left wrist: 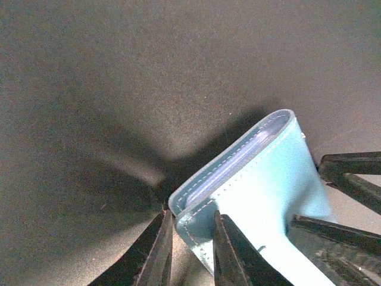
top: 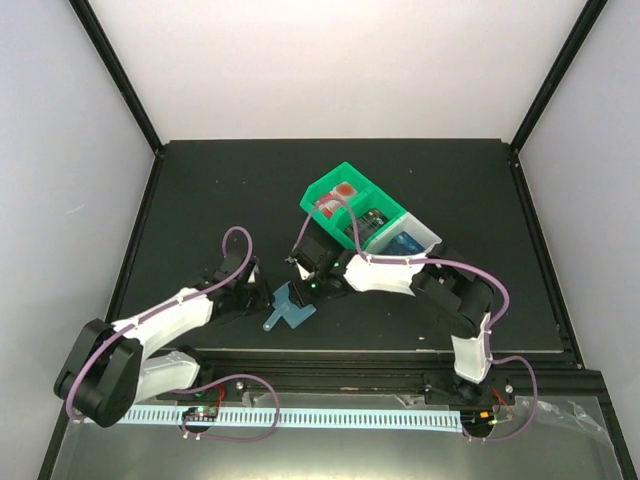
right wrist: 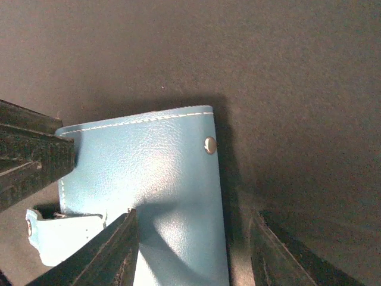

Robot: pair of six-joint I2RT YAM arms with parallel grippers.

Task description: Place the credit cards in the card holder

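Note:
The light blue card holder (top: 290,306) lies folded on the black table, its strap (right wrist: 64,235) loose and sticking out. The left wrist view shows the holder (left wrist: 256,196) with a narrow slit along its folded edge. My left gripper is at one corner, fingers part open with the corner between them. My right gripper is open over the opposite edge, the holder's side between its fingers without being gripped. In the bins are a red and white card (top: 338,199), a dark card (top: 369,224) and a blue card (top: 405,244).
A green bin (top: 347,172) and a white bin (top: 428,236) stand behind the right arm, angled. To the left and right of them the table (top: 220,180) is clear. Both forearms and their purple cables crowd the front of the table.

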